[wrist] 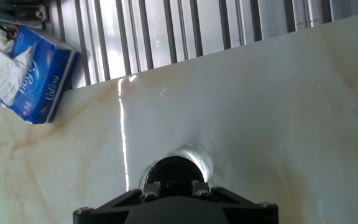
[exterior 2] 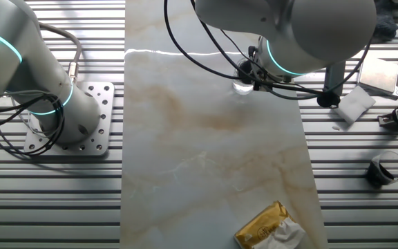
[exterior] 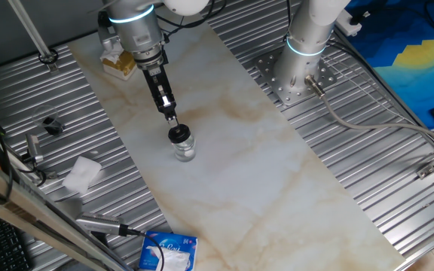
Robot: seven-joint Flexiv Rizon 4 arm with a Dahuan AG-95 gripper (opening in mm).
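Observation:
A clear glass jar [exterior: 184,150] with a black lid [exterior: 179,134] stands upright on the marble-patterned board [exterior: 255,173], something white inside it. My gripper [exterior: 172,121] points down at the lid from above, its tips right at the lid's top. In the wrist view the two fingertips [wrist: 199,188] stand apart over the near part of the black lid [wrist: 174,171], close to its two sides. Whether they press on the lid or only stand around it is not clear. The arm hides most of the jar in exterior view 2, leaving a bit of glass [exterior 2: 242,88].
A blue tissue pack [exterior: 169,251] lies at the board's front left edge, a gold tissue pack [exterior: 119,64] at its far end. My arm's base [exterior: 296,75] stands right of the board. Around the jar the board is bare.

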